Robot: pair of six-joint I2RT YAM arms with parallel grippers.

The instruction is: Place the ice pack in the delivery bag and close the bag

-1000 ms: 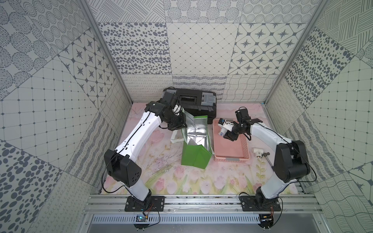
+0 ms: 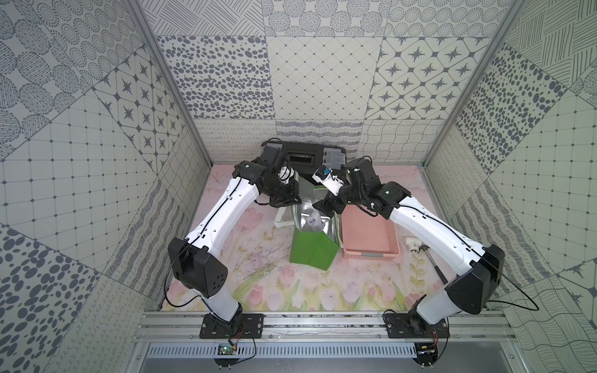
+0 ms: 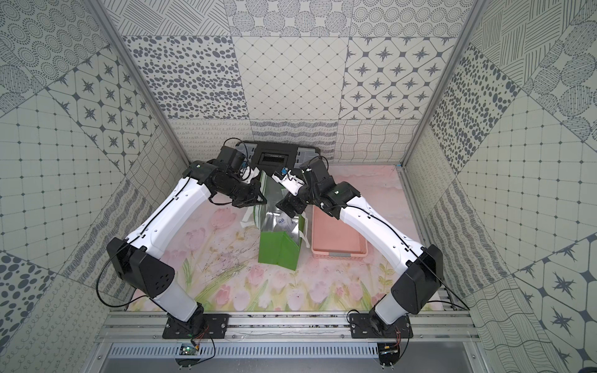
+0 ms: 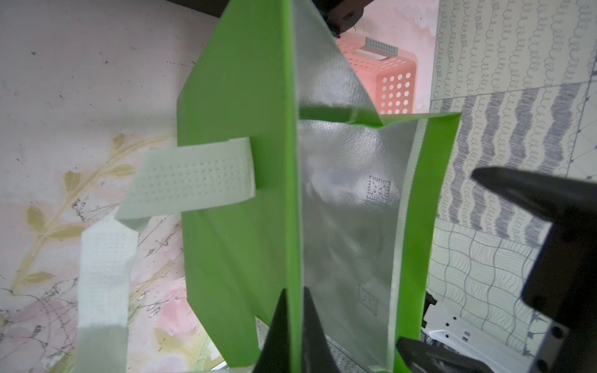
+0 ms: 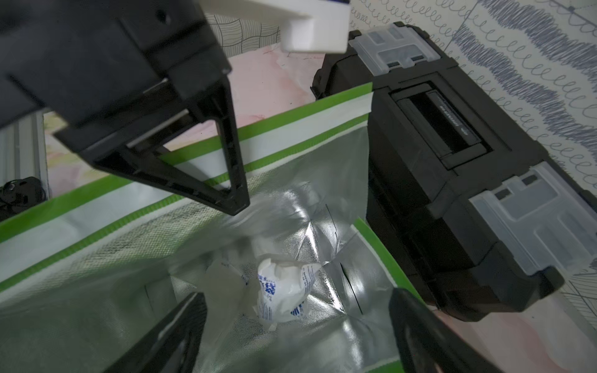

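The delivery bag [image 2: 307,248] is green outside and silver inside, standing with its mouth spread. My left gripper is shut on the bag's left rim, whose green edge runs between its fingers. Down inside the bag shows the ice pack [image 5: 286,289], a crumpled white pouch with blue print, also visible as a pale shape [image 2: 312,221] from above. Over the mouth, my right gripper stands open, its two fingers wide apart and the ice pack below, apart from them. Whether the pack rests on the bag's floor I cannot tell.
An empty pink basket [image 2: 371,254] stands right of the bag, with a hammer [image 2: 434,265] and a white fitting [image 2: 413,244] beyond it. Behind the bag is a black toolbox [image 5: 429,186]. White handles [image 4: 186,177] hang outside the bag. The front table is clear.
My right gripper has risen from the basket and swung left over the bag, opening. The ice pack it held is now inside the bag. The left gripper has stayed on the rim.
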